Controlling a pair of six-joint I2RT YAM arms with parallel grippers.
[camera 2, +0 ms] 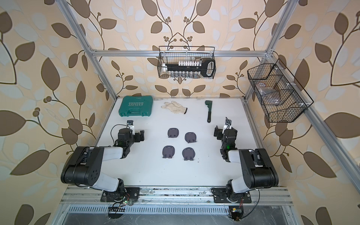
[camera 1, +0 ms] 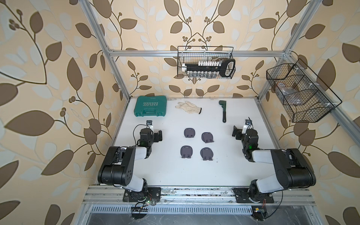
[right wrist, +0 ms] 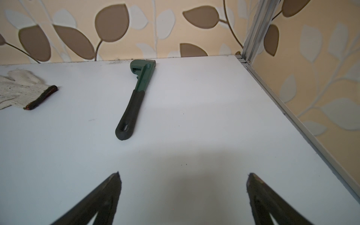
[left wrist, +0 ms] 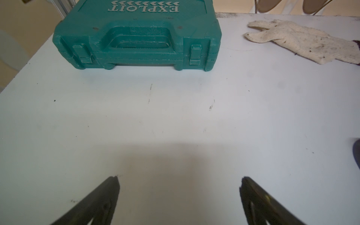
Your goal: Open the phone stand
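Several dark purple-grey folded phone stands lie flat in the middle of the white table: back-left (camera 1: pixel 189 132), back-right (camera 1: pixel 207 137), front-left (camera 1: pixel 186 151) and front-right (camera 1: pixel 206 153). My left gripper hangs over the table left of them, open and empty, with the edge of a stand just entering the left wrist view at the right. My right gripper is right of the stands, also open with nothing between its fingers.
A green tool case (camera 1: pixel 150 105), a cotton glove (camera 1: pixel 189 108) and a pipe wrench (camera 1: pixel 224 114) lie along the back. Wire baskets (camera 1: pixel 301 93) hang on the back and right frame. The front of the table (camera 1: pixel 195 174) is clear.
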